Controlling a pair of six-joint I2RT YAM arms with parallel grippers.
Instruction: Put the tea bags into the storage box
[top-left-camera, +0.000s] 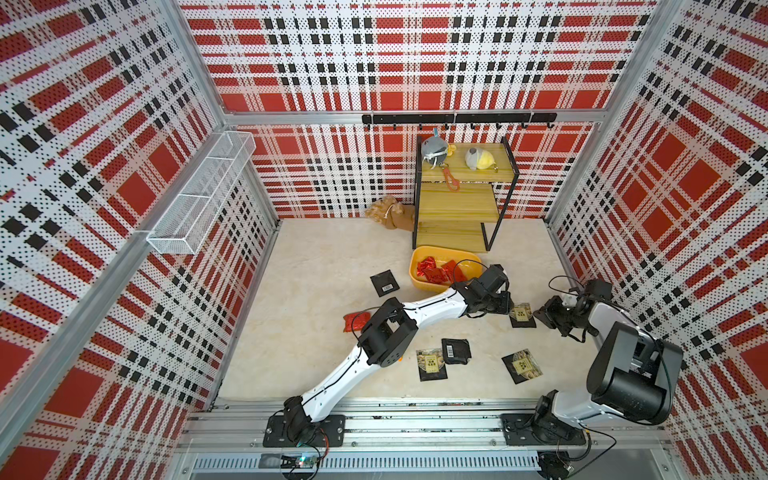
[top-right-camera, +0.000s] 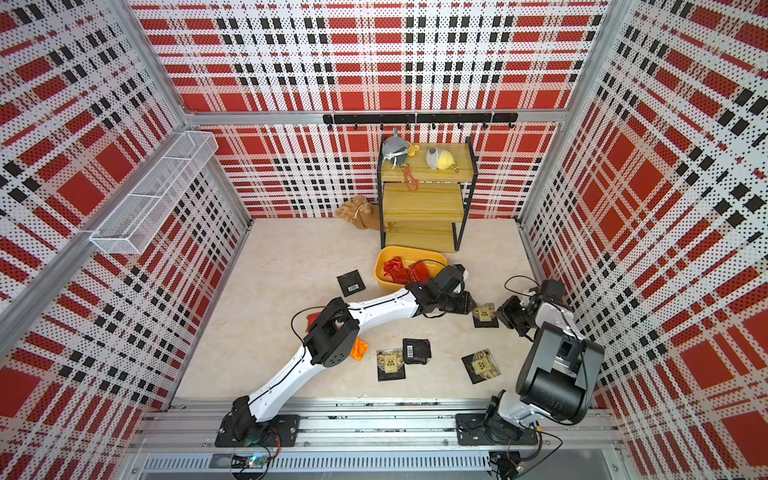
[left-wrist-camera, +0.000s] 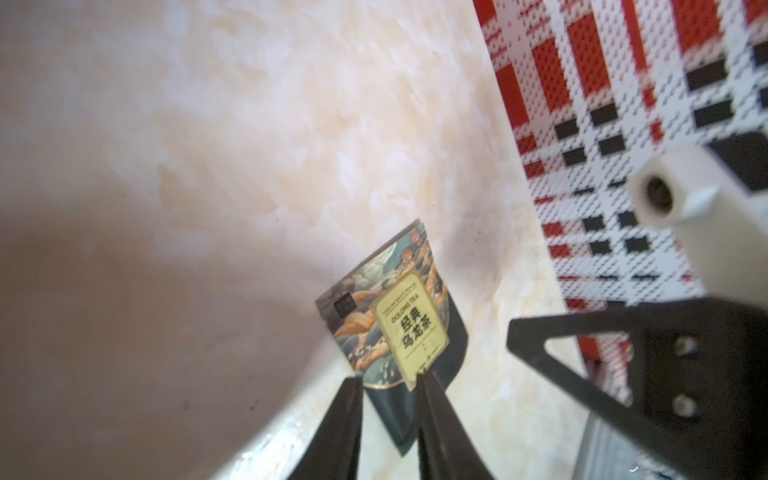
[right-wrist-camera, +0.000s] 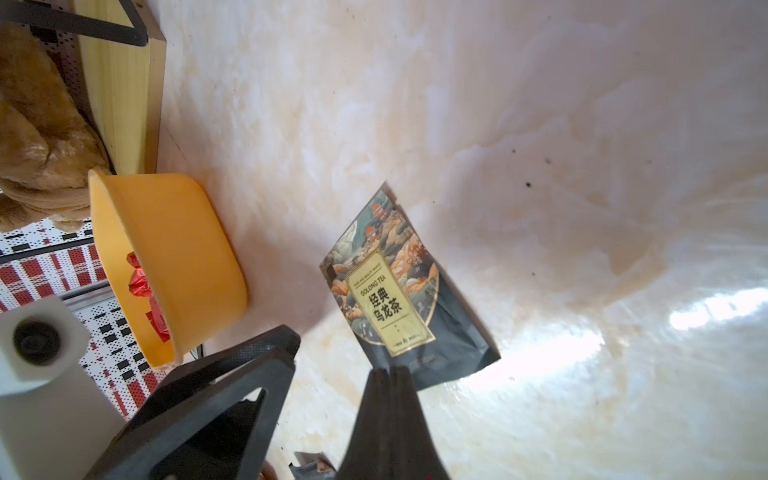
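The oolong tea bag (right-wrist-camera: 408, 312), dark with a picture and a yellow label, lies flat on the table between my two grippers. My right gripper is shut, with nothing between its fingers; the bag is outside, just beyond the tips. On the bag's other side, my left gripper is open by a small gap, its tips over the bag's lower part in the left wrist view. More tea bags lie towards the front: a picture-fronted bag (top-left-camera: 522, 366), another picture-fronted bag (top-left-camera: 432, 365) and a black bag (top-left-camera: 456, 351). The yellow storage box (right-wrist-camera: 188, 264) holds red packets.
A black packet (top-left-camera: 385, 283) lies left of the box, and a red packet (top-left-camera: 357, 321) sits by the left arm. Behind the box stands a wooden shelf (top-left-camera: 457, 204) with plush toys. A brown plush (top-left-camera: 390, 214) rests beside it. The table's left side is mostly clear.
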